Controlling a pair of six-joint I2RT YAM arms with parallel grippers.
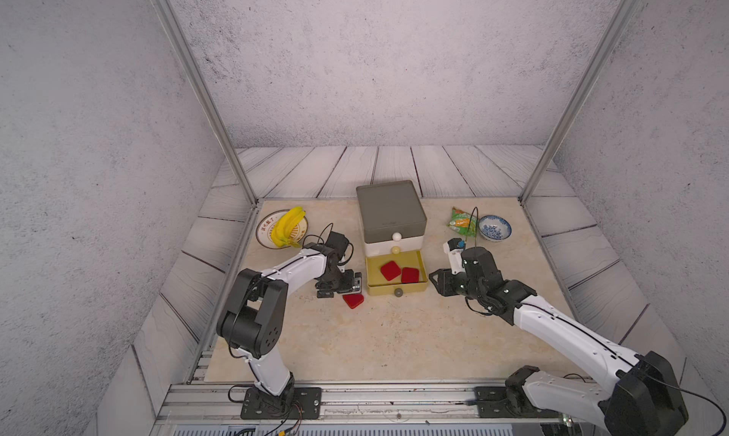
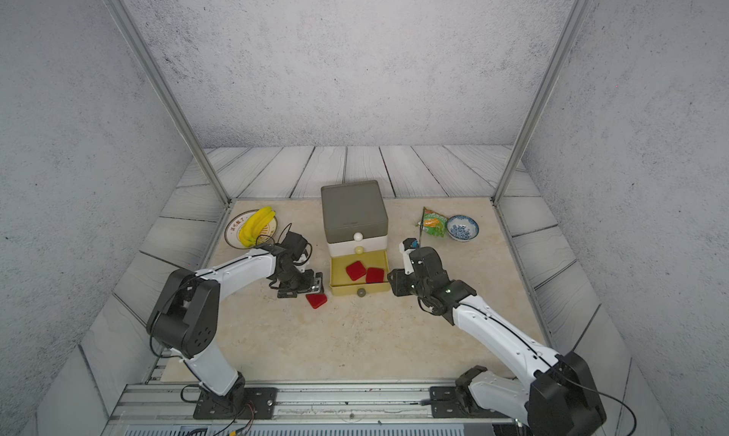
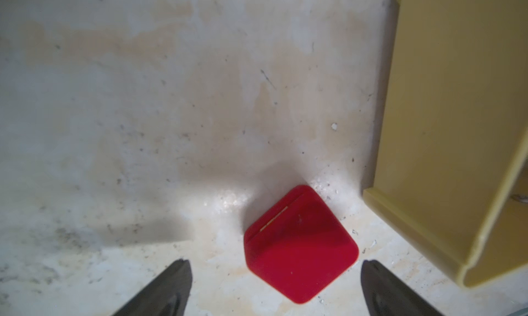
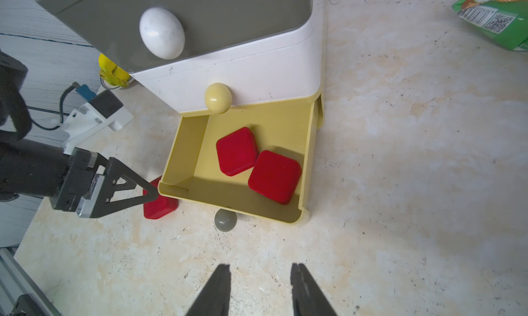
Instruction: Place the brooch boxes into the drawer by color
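Note:
One red brooch box (image 3: 302, 247) lies on the table just left of the pulled-out yellow drawer (image 4: 214, 201). My left gripper hovers over it, its fingers wide apart on either side with nothing clasped. Inside the drawer rest two more red boxes, one (image 4: 237, 151) towards the middle and the other (image 4: 274, 176) near the right wall, close together. To the drawer's right, my right gripper is parted and empty above the table. From the right wrist view, the left gripper partly hides the loose box.
The grey and white drawer cabinet (image 1: 391, 210) stands behind the open drawer. A plate with bananas (image 1: 287, 228) is at the back left; a green snack bag (image 1: 462, 222) and a patterned bowl (image 1: 494, 228) are at the back right. The front table is clear.

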